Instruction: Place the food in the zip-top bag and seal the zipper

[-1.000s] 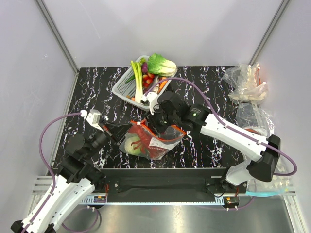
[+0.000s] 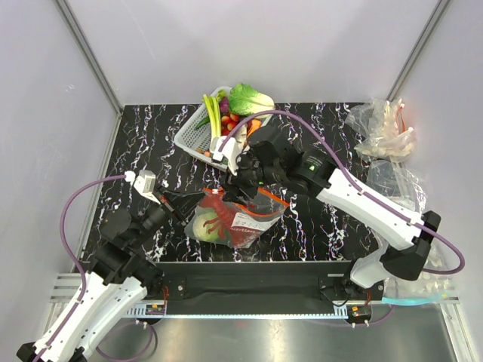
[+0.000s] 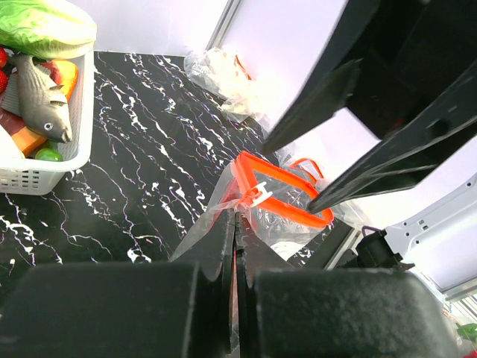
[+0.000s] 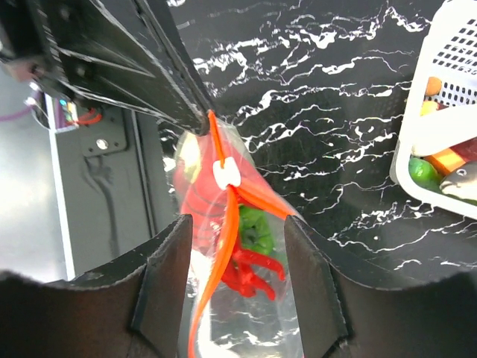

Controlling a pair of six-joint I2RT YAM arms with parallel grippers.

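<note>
The clear zip bag (image 2: 264,220) stands on the marble-patterned table with a red lobster (image 2: 220,213) and a pale green vegetable (image 2: 205,227) inside. My left gripper (image 2: 201,197) is shut on one end of its orange zipper, which emerges at the fingertip in the right wrist view. Close to that end sits the white slider (image 4: 226,173); beyond it the orange edges (image 4: 226,242) spread apart, leaving the mouth open. Above the mouth, my right gripper is open, its fingers on either side of the zipper and nothing gripped. In the left wrist view those dark fingers (image 3: 317,112) flank the orange rim.
A white basket (image 2: 186,143) behind the bag holds vegetables, a fish and other food. Filled clear bags (image 2: 385,130) lie along the right side. Bare table (image 2: 324,234) extends right of the bag, under the right arm.
The right gripper has risen about 6 cm over the bag mouth and stays above it. The left arm and the bag look unmoved.
</note>
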